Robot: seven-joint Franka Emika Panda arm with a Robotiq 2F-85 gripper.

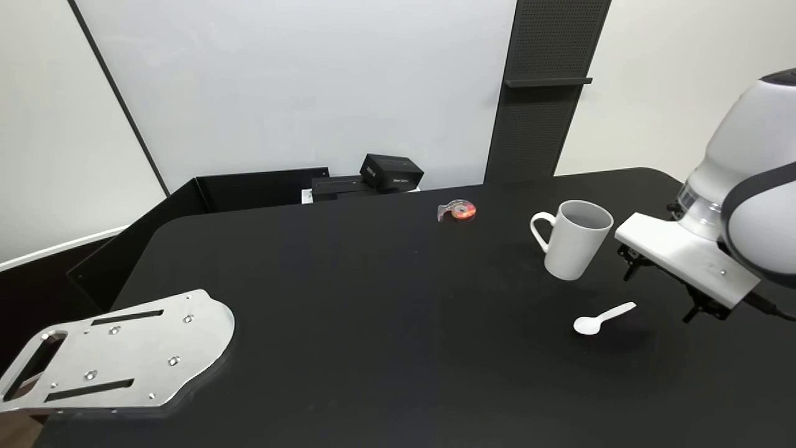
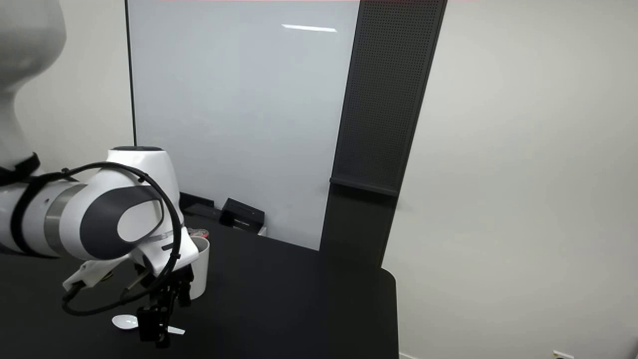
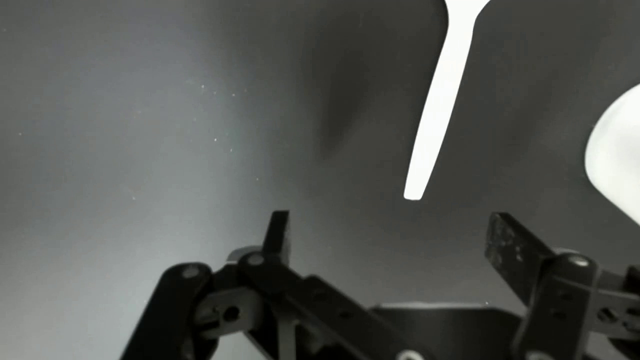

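A white spoon (image 1: 604, 318) lies flat on the black table, its bowl toward the left in exterior view 1. The wrist view shows its handle (image 3: 435, 120) pointing down toward my gripper; the bowl is cut off at the top. My gripper is open above the table, its fingertips wide apart, and the handle's end appears just beyond the gap between them. Behind the spoon a white mug (image 1: 574, 242) stands upright, handle to the left. Only part of the mug (image 3: 618, 156) enters the wrist view, at the right edge.
A tape dispenser (image 1: 459, 210) sits near the far table edge. Beyond that edge is a black box (image 1: 391, 172). A silver metal plate (image 1: 142, 347) occupies the front left. The table's middle is clear.
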